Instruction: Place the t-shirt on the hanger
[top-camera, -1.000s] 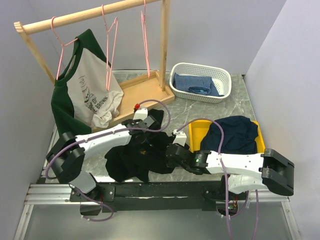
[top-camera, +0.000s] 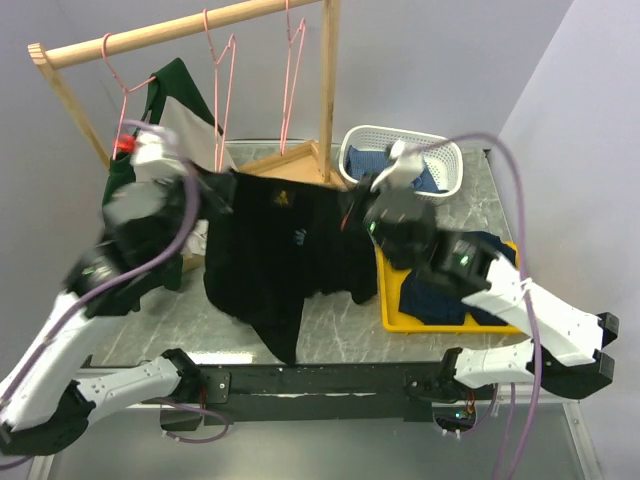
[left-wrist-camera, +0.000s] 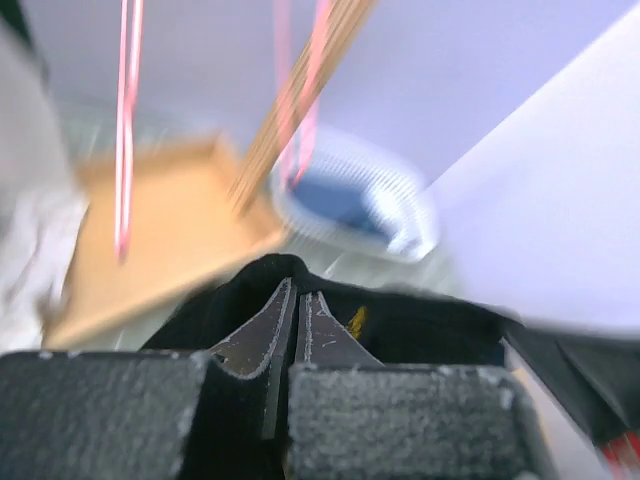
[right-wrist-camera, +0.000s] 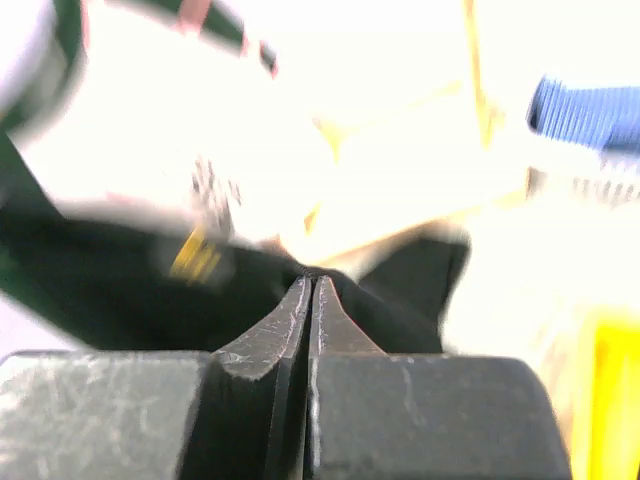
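Note:
A black t-shirt (top-camera: 285, 245) hangs stretched between my two arms, its upper edge raised and its lower part drooping above the table. At its left end my left gripper (top-camera: 225, 190) is shut on the cloth; in the left wrist view black fabric (left-wrist-camera: 270, 270) runs through the closed fingertips. My right gripper (top-camera: 355, 205) is shut on the other end, and the right wrist view shows the dark cloth (right-wrist-camera: 130, 270) pinched at the tips. Behind the shirt, two empty pink hangers, a middle hanger (top-camera: 223, 110) and a right-hand hanger (top-camera: 291, 85), hang from the wooden rail (top-camera: 180, 27).
A green and white shirt (top-camera: 175, 110) hangs at the left, partly behind my left arm. A white basket (top-camera: 455, 165) with blue cloth stands at the back right. Below it is a yellow bin (top-camera: 395, 310) holding dark clothes. A wooden tray (top-camera: 285, 165) lies under the rail.
Both arms have lifted and spread apart, drawing the crumpled black t-shirt up off the table into a stretched sheet. My left gripper has moved left and my right arm has come up.

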